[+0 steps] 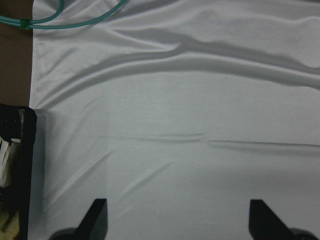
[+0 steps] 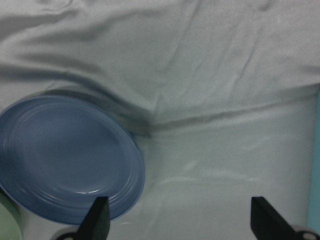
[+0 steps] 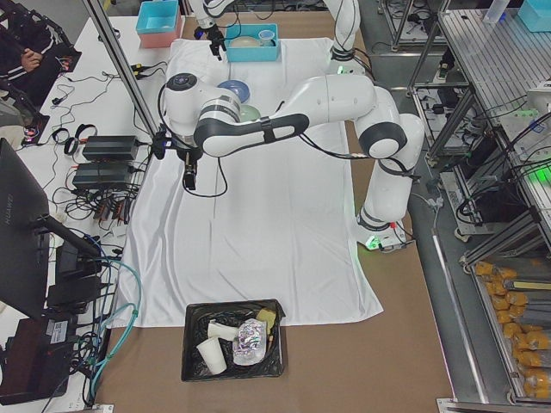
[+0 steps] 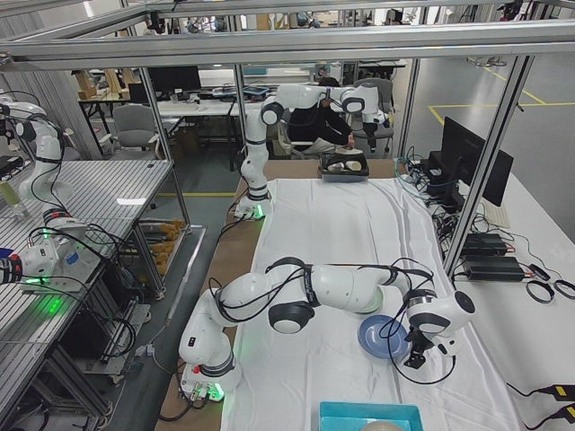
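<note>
My left gripper point(image 3: 189, 176) hangs open and empty above the white cloth point(image 3: 258, 249), short of the black bin point(image 3: 232, 373), which holds white cups, a foil piece and yellow items. My right gripper point(image 4: 416, 355) is open and empty at the far end, beside the blue plate point(image 2: 67, 150). A green plate point(image 2: 7, 225) lies partly hidden beside the blue one. In the camera left view, a turquoise bin point(image 3: 254, 54) holds a beige dish and a light cup.
Monitor point(image 3: 21, 232), black boxes and cables crowd the side table. A teal hose point(image 1: 75, 25) crosses the cloth's corner. A metal bench point(image 3: 486, 60) stands across a gap from the other side. The middle of the cloth is clear.
</note>
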